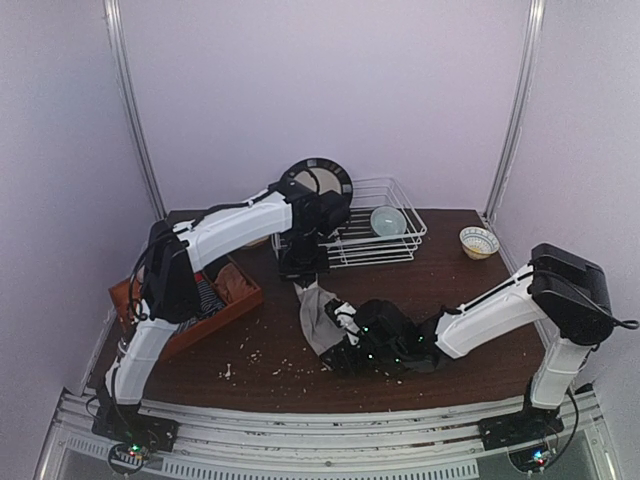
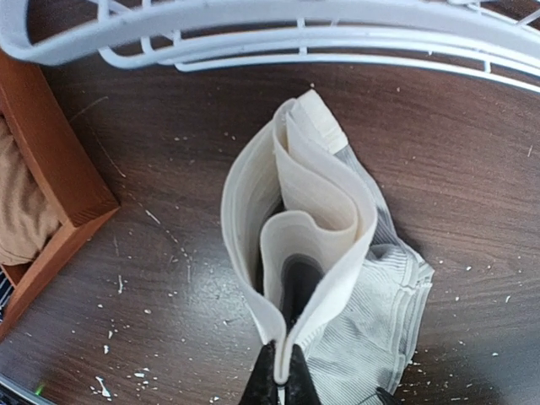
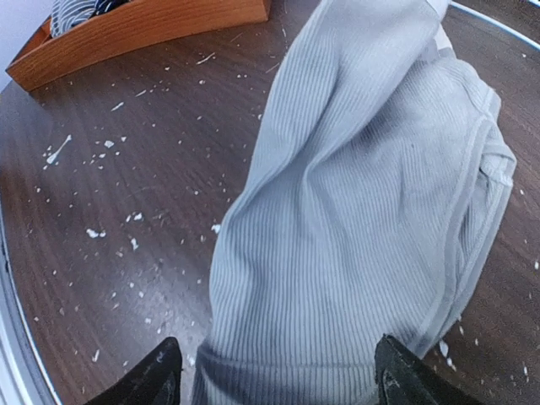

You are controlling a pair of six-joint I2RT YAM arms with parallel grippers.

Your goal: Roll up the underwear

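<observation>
The grey ribbed underwear (image 1: pixel 316 318) lies lengthwise on the dark table, narrowing toward the rack. In the left wrist view its pale waistband (image 2: pixel 344 190) stands up in looping folds, and my left gripper is shut on the pinched edge of it. At the near end, my right gripper is open, its fingers (image 3: pixel 156 375) on either side of the cloth's lower end. From above, the right gripper (image 1: pixel 338 358) covers that near corner. Whether the right fingers touch the cloth cannot be made out.
A wooden box (image 1: pixel 215 322) with folded clothes stands at the left. Behind the cloth is a white wire rack (image 1: pixel 375 262) with a plate (image 1: pixel 342 178) and a bowl (image 1: pixel 388 221). Another bowl (image 1: pixel 479 242) sits at the back right. Pale crumbs (image 1: pixel 226 371) litter the front; the right middle is free.
</observation>
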